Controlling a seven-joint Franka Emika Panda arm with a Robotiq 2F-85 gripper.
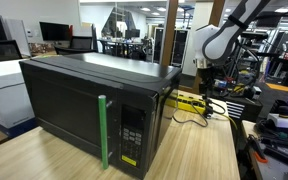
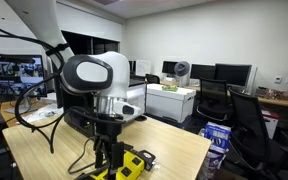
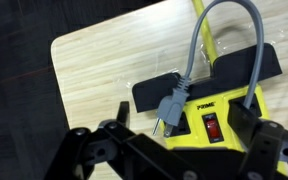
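Note:
A yellow power strip [image 3: 197,117] with black ends and a red switch [image 3: 212,127] lies on the wooden table. Over its edge rests a grey plug [image 3: 172,108], prongs pointing toward the lower left in the wrist view, its cord curving up and right. My gripper is open above them, one finger on each side of the plug, with nothing gripped. In exterior view 2 the gripper [image 2: 106,150] hangs low beside the power strip [image 2: 130,166]. Whether the fingers touch anything cannot be told.
A large black microwave [image 1: 94,98] with a green handle [image 1: 102,130] stands near the strip. Loose cords [image 1: 189,122] lie on the table around it. Bare table [image 1: 199,155] shows in front, and the table edge borders the left in the wrist view.

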